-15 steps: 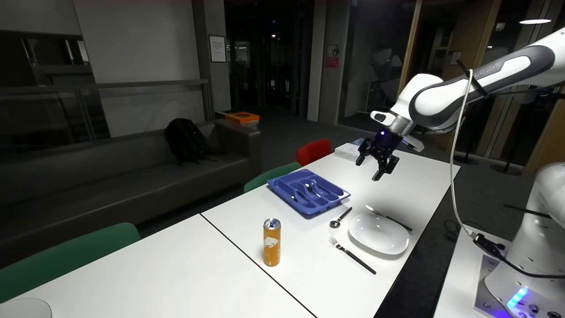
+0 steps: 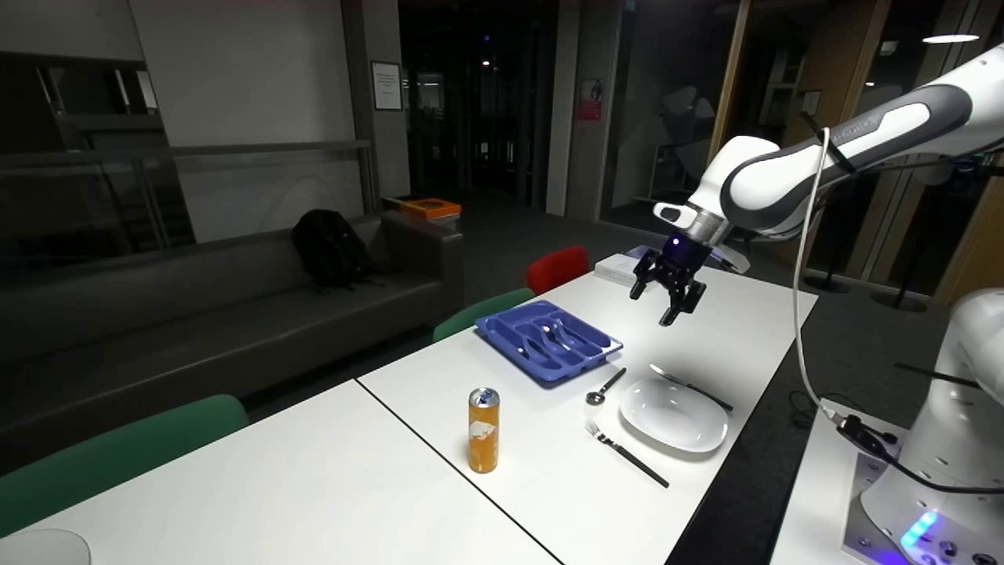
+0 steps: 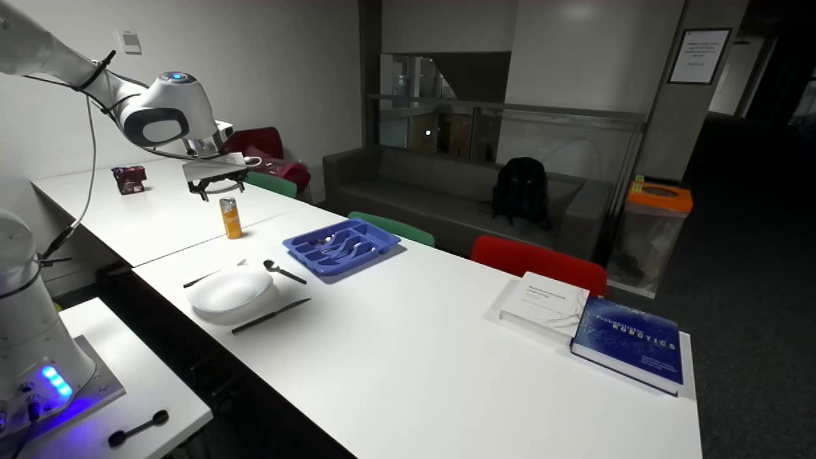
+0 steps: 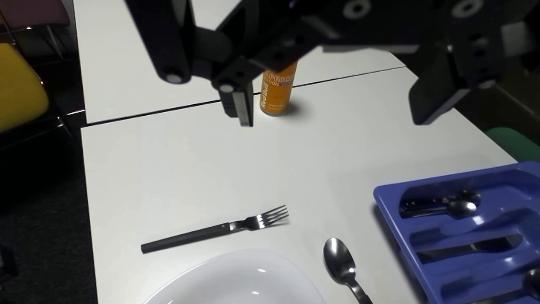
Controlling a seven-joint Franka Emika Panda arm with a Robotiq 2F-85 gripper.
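High over the white table, my gripper [image 2: 656, 303] stands open, with nothing held between its fingers. In the wrist view its two fingertips [image 4: 244, 107] are wide apart, and an orange can [image 4: 277, 93] stands upright on the table beyond them, partly covered by the gripper. A white bowl [image 2: 674, 414] sits near the table edge. Around it lie a fork [image 2: 628, 453], a spoon [image 2: 605, 387] and a knife [image 2: 689, 386]. The blue cutlery tray [image 3: 342, 269] holds several spoons and other cutlery in its compartments.
Two books, one white [image 3: 544, 305] and one blue [image 3: 628, 342], lie at one end of the table. A dark red object [image 3: 129, 180] stands at the opposite end. The table between bowl and books is clear. Chairs line the far side.
The arm and gripper have shifted slightly left and down in the exterior view. Tray, can, bowl and cutlery have stayed in place.
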